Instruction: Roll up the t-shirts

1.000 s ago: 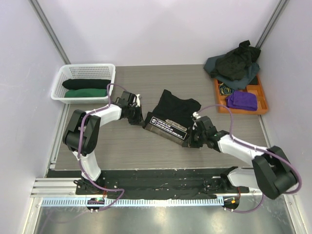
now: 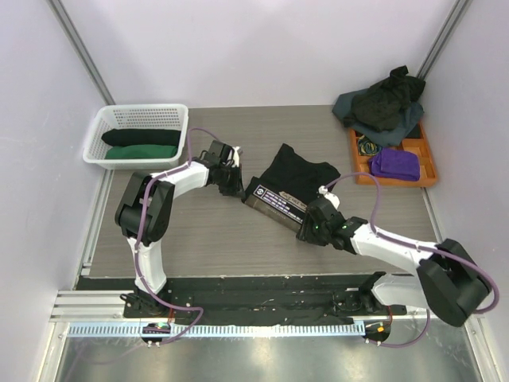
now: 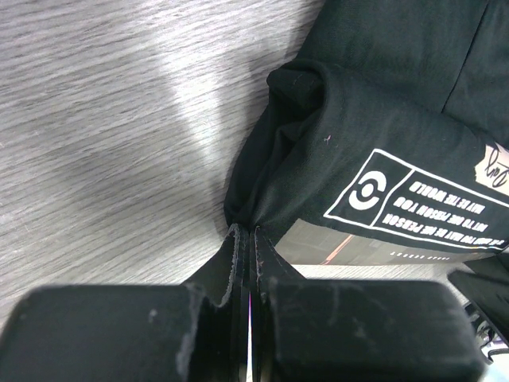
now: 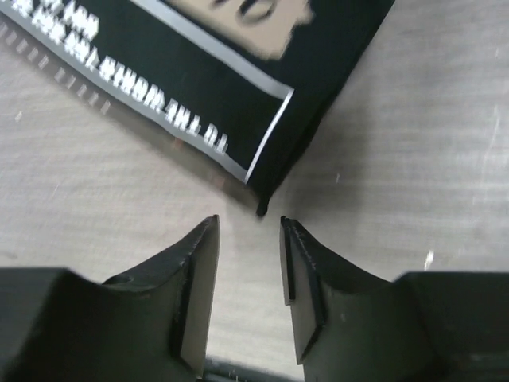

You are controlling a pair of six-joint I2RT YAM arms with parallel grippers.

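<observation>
A black T-shirt lies slanted on the table, its lower edge folded so that a printed band with white lettering faces up. At the shirt's left corner is my left gripper, shut, its fingertips against the dark cloth; only a thin pinch of fabric could be between them. My right gripper stands part open just short of the shirt's right corner. Nothing shows between its fingers.
The white basket at the back left holds a black roll and a green roll. An orange tray at the back right holds a purple folded cloth, with dark shirts heaped at its far end. Bare table lies in front.
The shirt and my left gripper have shifted slightly to the right.
</observation>
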